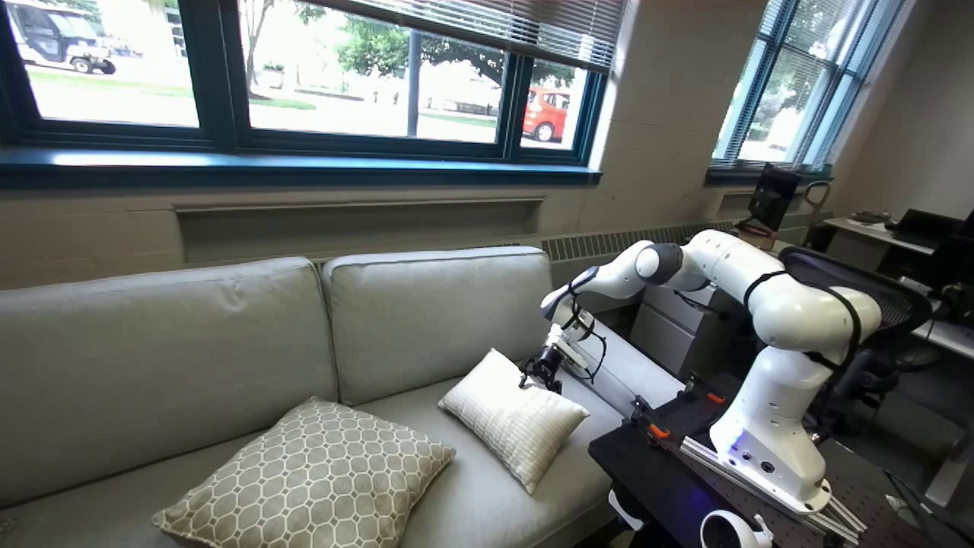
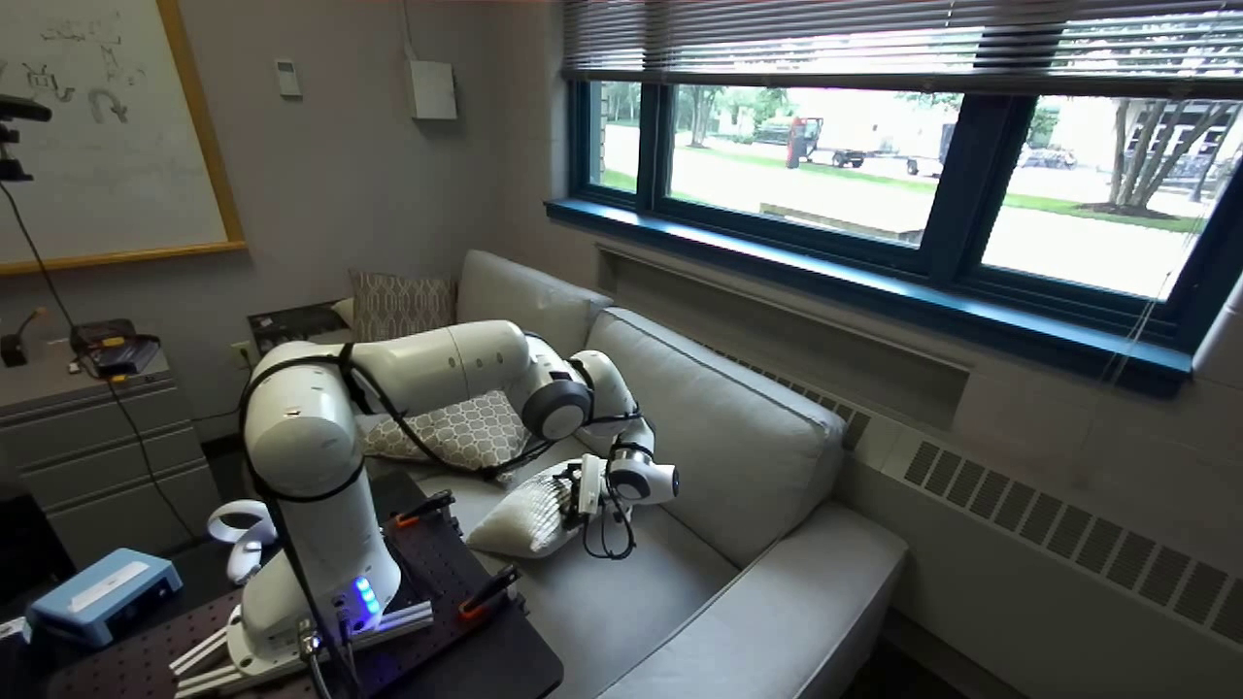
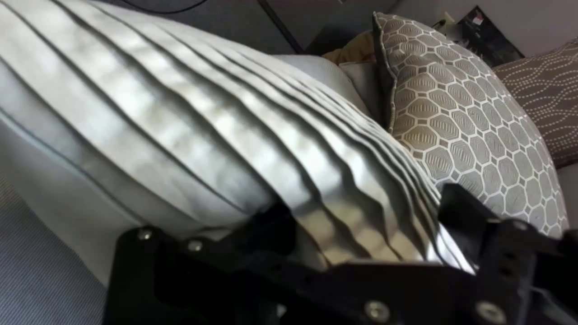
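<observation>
A white ribbed pillow (image 1: 511, 411) leans on the seat at the sofa's right end. My gripper (image 1: 540, 382) is at its upper right side, fingers open. In the wrist view the pleated cover of the white pillow (image 3: 216, 124) bulges between the two black fingers. One fingertip seems to press into the fabric; how deep the fingers sit cannot be told. From the other side, the arm's wrist partly hides the white pillow (image 2: 524, 518). A larger beige pillow with a honeycomb pattern (image 1: 319, 475) lies to its left.
The grey sofa (image 1: 438, 306) has a backrest behind the pillows and an armrest (image 2: 781, 606) close to the arm. A dark table (image 1: 657, 466) with clamps carries the robot base. Open seat surface lies around the white pillow.
</observation>
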